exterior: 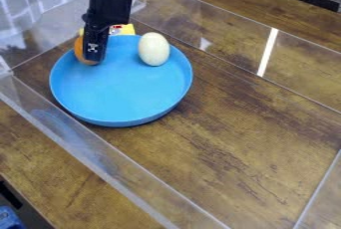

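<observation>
A blue plate [123,93] rests on the wooden surface at the left. An orange object [86,52] sits at its upper-left rim, partly covered by my black gripper [95,48], whose tips are down on or beside it. The fingertips are dark and small, so whether anything is between them cannot be seen. A white egg-shaped object [154,50] lies on the plate at the upper right. A small yellow object [126,30] is behind the plate, partly hidden by the arm.
Clear plastic walls run along the left and across the lower left. The wooden surface [240,143] to the right of the plate is bare.
</observation>
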